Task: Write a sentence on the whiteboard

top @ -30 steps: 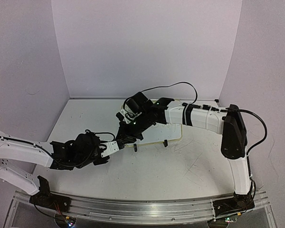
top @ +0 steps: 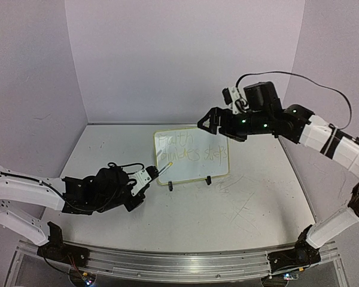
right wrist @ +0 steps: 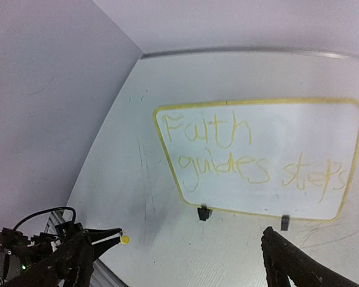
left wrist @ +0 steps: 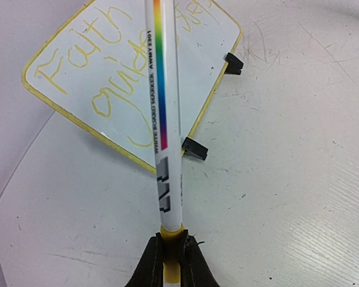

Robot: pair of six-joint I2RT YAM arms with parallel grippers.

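The whiteboard (top: 191,170) stands upright on the table with yellow handwriting reading "Faith guides steps", clearest in the right wrist view on the whiteboard (right wrist: 239,194). A white marker (left wrist: 170,119) with a rainbow stripe has its lower yellow section between the fingers of my left gripper, which is shut on it. From above, the marker (top: 164,169) points over the board's left edge, its far end yellow. My right gripper is wide open and empty; in the top view it is above the board's upper right part, hiding some of it.
Two black clips, one at the left (right wrist: 204,213) and one at the right (right wrist: 285,222), sit on the board's near edge. Bare table (top: 227,221) spreads in front of the board. Walls enclose the back and sides.
My right gripper was beside the left one, at the board's left part; it has swung right and away. The marker now shows in the left gripper. The left arm has barely shifted.
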